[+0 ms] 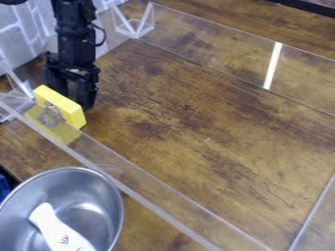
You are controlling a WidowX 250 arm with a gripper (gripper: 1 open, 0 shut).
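The black arm hangs down at the upper left, and its gripper [71, 88] is low over the wooden floor, just behind a yellow block [63, 106]. The gripper stands open; whether it touches the block I cannot tell. The block lies tilted along the clear wall at the left, with a greyish patch on its lower side.
A steel bowl [98, 206] with a white utensil [58, 229] in it is at the bottom left, outside the clear barrier [157, 196]. A dark blue object [6, 184] shows at the left edge. The middle and right of the floor are clear.
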